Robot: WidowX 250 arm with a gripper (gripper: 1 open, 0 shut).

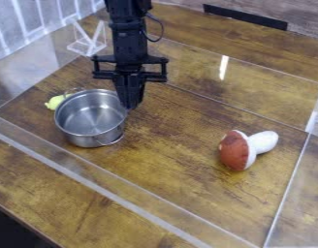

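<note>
My black gripper (pixel 129 79) hangs at the upper middle, just behind and above the rim of a steel pot (pixel 92 116). Its fingers look close together, though their tips are small and dark, and nothing clearly shows between them. The pot stands on the wooden table at the left. A small yellow-green item (pixel 55 102) lies at the pot's left. A toy mushroom (pixel 246 148) with a red-brown cap and white stem lies on its side at the right.
The wooden table (pixel 162 194) is bare in the middle and front. Clear plastic walls (pixel 302 184) run along the sides. The back right is free.
</note>
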